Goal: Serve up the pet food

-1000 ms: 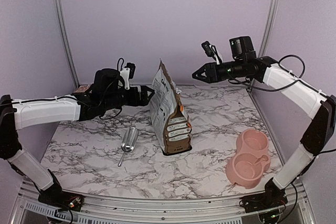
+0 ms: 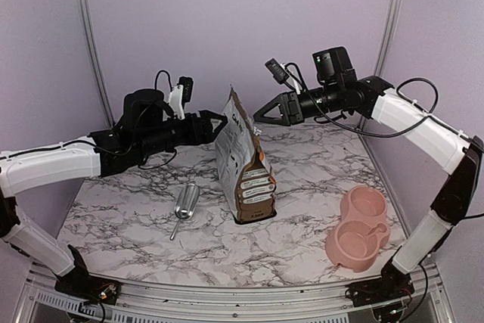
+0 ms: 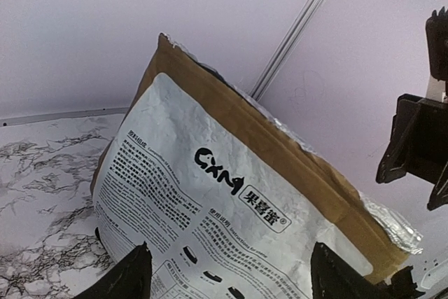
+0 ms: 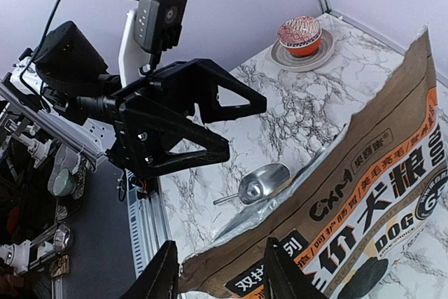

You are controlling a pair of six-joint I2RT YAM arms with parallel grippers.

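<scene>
A tall brown-and-white pet food bag [image 2: 246, 164] stands upright mid-table, its peaked top edge appearing shut. My left gripper [image 2: 217, 123] is at the bag's left side near the top, its fingers [image 3: 129, 274] spread across the white printed panel. On the opposite side my right gripper [image 2: 261, 117] hovers by the top edge, open, with fingers [image 4: 164, 267] in front of the bag's near top corner. Neither grips anything. A metal scoop [image 2: 186, 202] lies left of the bag. The pink double bowl [image 2: 344, 256] sits at the front right, with nothing visible in it.
In the right wrist view, a patterned bowl [image 4: 301, 36] on a grey plate [image 4: 282, 58] stands at the table's far side, hidden by the left arm from above. Bare marble [image 2: 314, 164] lies between bag and pink bowl. Walls close off the sides and back.
My right gripper has moved left and slightly down to the bag's top. The left one rose a little at the bag. Bag, scoop and pink bowl stayed put.
</scene>
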